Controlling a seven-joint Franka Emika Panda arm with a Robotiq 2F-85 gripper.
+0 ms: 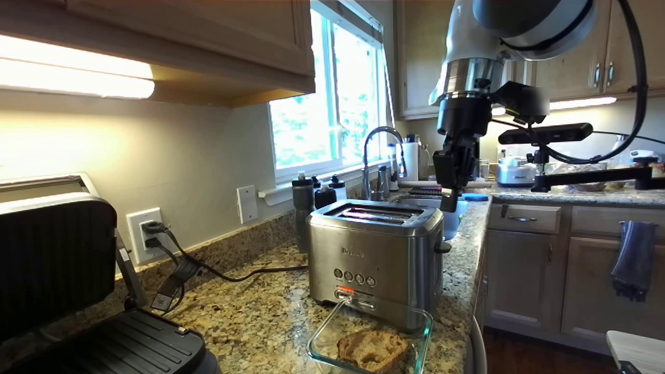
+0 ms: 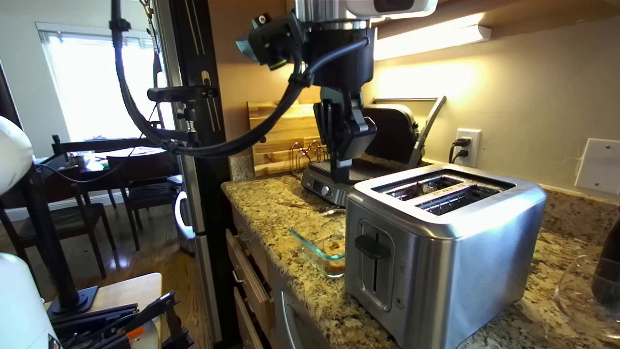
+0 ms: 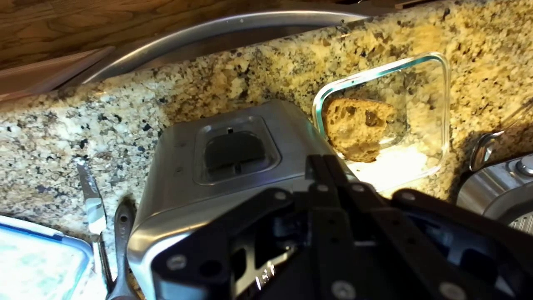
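Observation:
My gripper (image 1: 449,198) is shut, with nothing showing between its fingers, and hangs above the lever side of the steel toaster (image 1: 368,262). In the wrist view its fingertips overlap the edge of the toaster (image 3: 235,200), near a glass dish (image 3: 447,110). A slice of bread (image 3: 357,125) lies inside that dish. The toaster's lever (image 2: 372,247) stands high in its slot, and one bread slot has a piece of bread down in it. From the second exterior view, the gripper (image 2: 341,177) is seen past the toaster's near top edge, clear of the lever.
An open grill (image 1: 124,343) sits at the left of the counter. A knife (image 3: 92,202), a dark-handled utensil (image 3: 124,235) and a blue-rimmed container (image 3: 40,260) lie beyond the toaster's other side. Bottles (image 1: 303,199) stand behind it, and a power cord (image 1: 262,272) runs to the wall.

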